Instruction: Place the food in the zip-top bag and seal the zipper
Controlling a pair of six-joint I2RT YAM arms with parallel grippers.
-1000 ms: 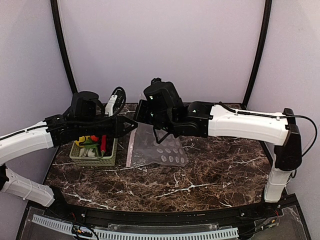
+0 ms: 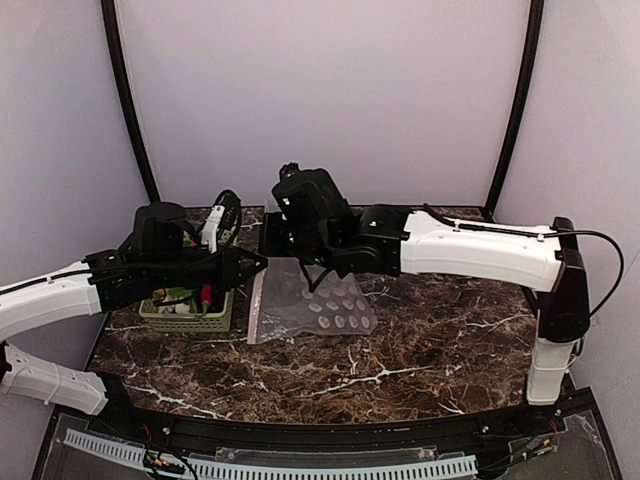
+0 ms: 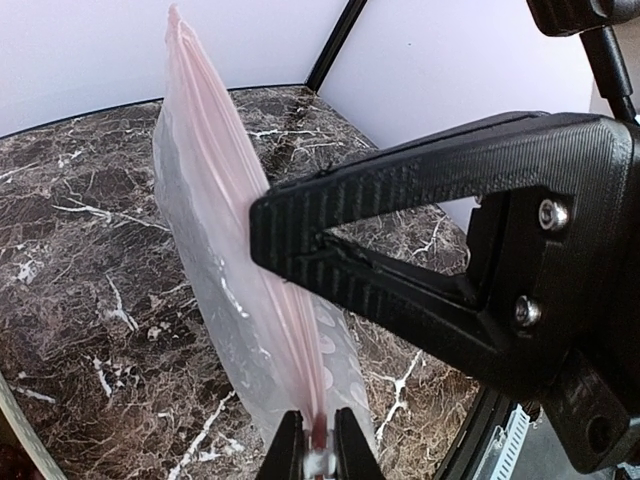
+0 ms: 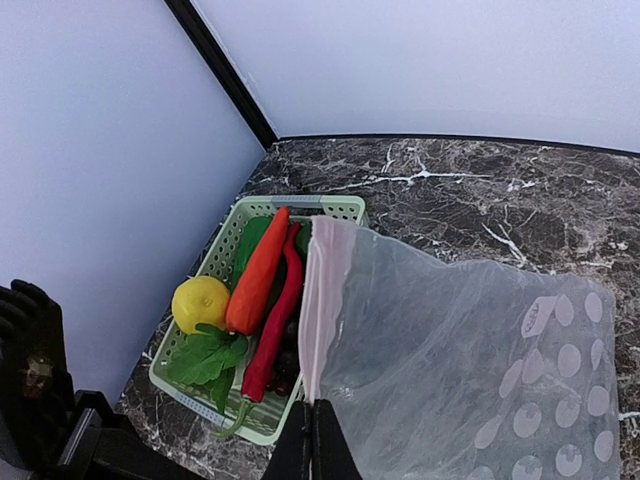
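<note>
The zip top bag (image 2: 310,300) (image 3: 200,230) (image 4: 450,370) is held sideways with its pink zipper edge along the left. My left gripper (image 2: 255,262) is shut on that edge, low in its own view. My right gripper (image 2: 272,240) is shut at the zipper edge, its fingertips meeting on the pink strip; it crosses the left wrist view close beside it. A green basket (image 2: 185,320) (image 4: 215,405) holds the food: a lemon (image 4: 200,302), a carrot (image 4: 255,280), a red chili (image 4: 270,340) and leafy greens (image 4: 205,360).
The marble worktop (image 2: 450,350) is clear at the front and right. White walls (image 2: 320,100) with dark corner posts close it in at the back and sides. The two arms meet over the middle left, hiding part of the bag and basket.
Both grippers have moved slightly left and down in the top view, and the bag has shifted with them toward the left and front.
</note>
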